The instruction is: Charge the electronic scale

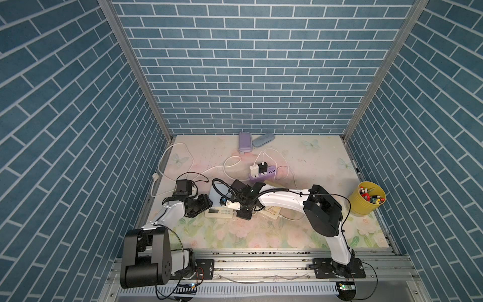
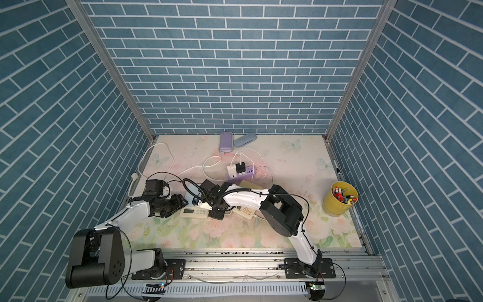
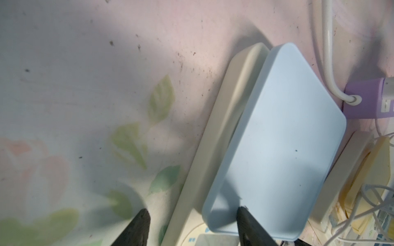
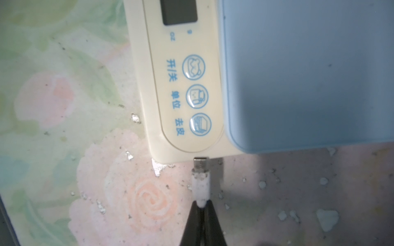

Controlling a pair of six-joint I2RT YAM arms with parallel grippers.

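Note:
The electronic scale, with a cream body (image 4: 151, 123) and a pale blue tray (image 3: 279, 143), lies flat in front of my arms. At its edge, below the button panel, sits a white cable plug (image 4: 201, 184) pointing straight at the side. Its metal tip meets the edge and most of it still shows; whether any of it is inside the port I cannot tell. My right gripper is shut on the plug's rear end. On the scale's opposite side, my left gripper stands open, one finger over the tabletop and the other by the tray's corner.
Behind the scale is a purple power strip (image 1: 269, 172) with a white and a black adapter. A second cream device (image 1: 271, 211) lies under the right forearm. White cables loop over the back left. The yellow bucket (image 1: 358, 203) stands far right; the front tabletop is mostly clear.

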